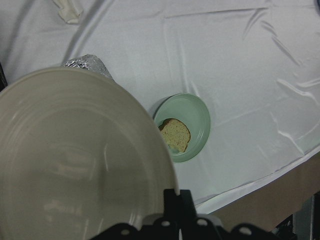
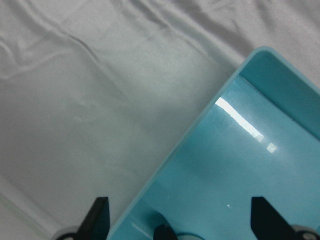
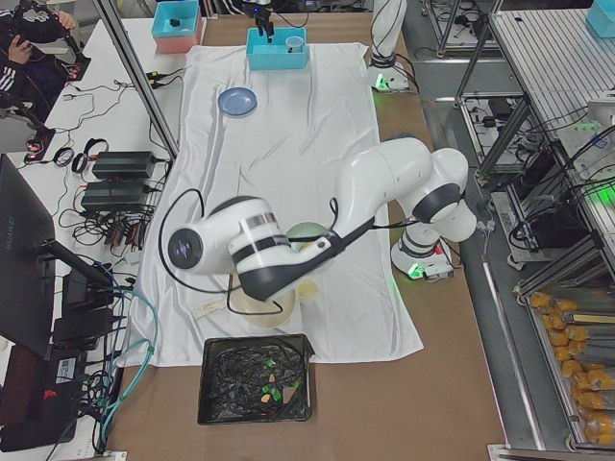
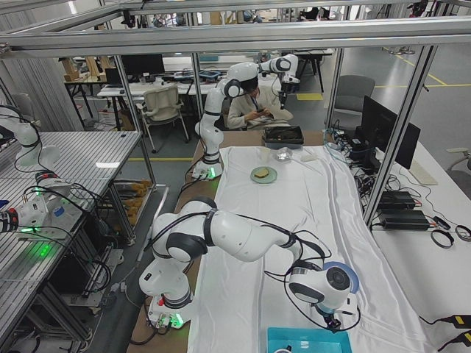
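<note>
My left gripper is shut on the rim of a large cream plate (image 1: 80, 145), which fills much of the left wrist view. Beyond it a green plate (image 1: 196, 114) holds a slice of bread (image 1: 175, 137); a foil item (image 1: 85, 63) and a crumpled paper piece (image 1: 69, 10) lie on the cloth. In the right wrist view my right gripper is open above the edge of a blue bin (image 2: 215, 170), with a dark object partly visible at the bottom between the fingers.
A black tray (image 3: 255, 413) with small scraps stands at the cloth's front. A blue plate (image 3: 237, 101) lies toward the far end, near the bin. Much of the cloth's middle is clear.
</note>
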